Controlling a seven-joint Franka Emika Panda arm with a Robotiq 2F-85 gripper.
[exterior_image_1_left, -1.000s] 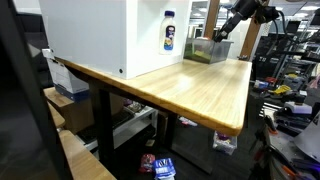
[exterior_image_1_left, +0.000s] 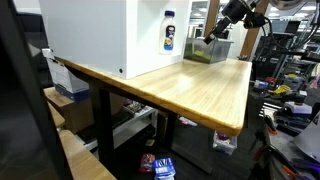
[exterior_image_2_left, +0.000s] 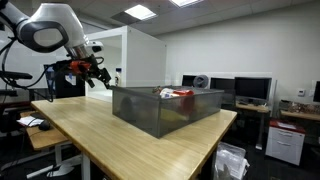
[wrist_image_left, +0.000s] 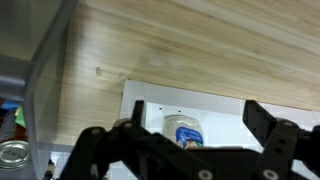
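Observation:
My gripper is open, its two dark fingers wide apart and nothing gripped. In the wrist view, the round top of a bottle (wrist_image_left: 184, 128) with a blue label shows beyond the gap, partly hidden by the gripper. That bottle (exterior_image_1_left: 168, 40) stands upright against the white panel in exterior view 1. Exterior view 2 shows the gripper (exterior_image_2_left: 89, 80) hanging above the wooden table (exterior_image_2_left: 90, 120), beside the near end of a grey bin (exterior_image_2_left: 150, 108). The bin's wall (wrist_image_left: 48, 90) runs along the left of the wrist view.
Inside the bin are several items, among them a red and white one (exterior_image_2_left: 178, 93). A tall white panel (exterior_image_1_left: 100, 35) borders the table. Bare wood lies in front of the bin. Boxes and a blue package (exterior_image_1_left: 164, 168) are on the floor.
The arm has shifted slightly leftward in exterior view 1. The bottle and the bin have stayed where they were.

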